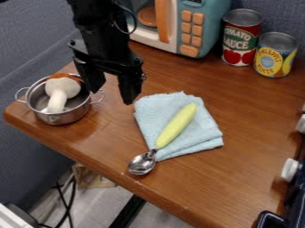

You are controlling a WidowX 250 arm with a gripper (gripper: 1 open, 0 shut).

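Note:
My black gripper [112, 85] hangs over the table between the steel pot and the cloth, its fingers apart with nothing visible between them. The small pot [81, 108] at the left holds a toy mushroom with a white stem [57, 98] and a brownish cap. A light blue cloth [202, 136] lies at the centre, with a pale yellow elongated object [177, 123] on it. A metal spoon [142, 164] lies at the cloth's front left corner.
A tomato sauce can [240, 44] and a yellow can [274, 58] stand at back right, beside a toy microwave [191, 27]. A dark appliance with white knobs [290, 170] lines the right edge. The front table is clear.

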